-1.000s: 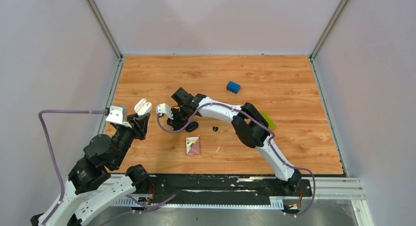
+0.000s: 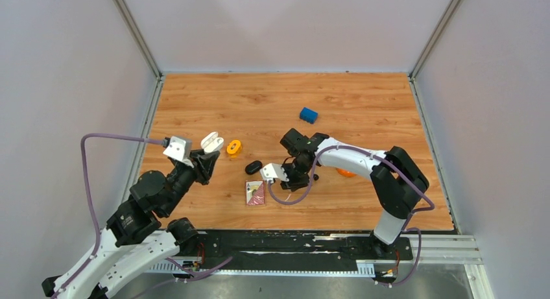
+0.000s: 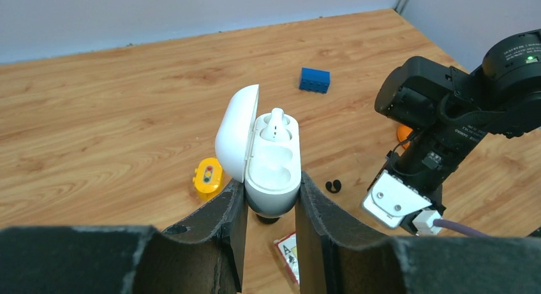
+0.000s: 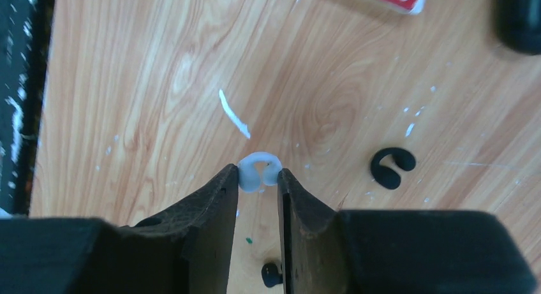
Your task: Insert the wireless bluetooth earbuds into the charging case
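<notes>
The white charging case (image 3: 273,173) stands with its lid open, clasped around its lower end by my left gripper. One raised white piece (image 3: 277,127), seemingly an earbud, sits in the case's far end, while the nearer hollow looks empty. From above, the case (image 2: 212,142) is held up at the left of the table. Pinched between the tips of my right gripper is a small, curved white earbud (image 4: 249,178). That gripper hangs over the table; in the top view its tips and the earbud are hard to make out.
A black case (image 2: 253,167) and a red-white card box (image 2: 255,192) lie between the arms. Small black earbuds (image 4: 386,169) and another black piece (image 4: 271,275) rest on the wood. Further off are a yellow object (image 2: 234,148) and a blue block (image 2: 309,115). The far table is clear.
My right arm has swung rightward and nearer the front edge, uncovering the black case and yellow object. My left arm, still carrying the white case, has shifted a little right.
</notes>
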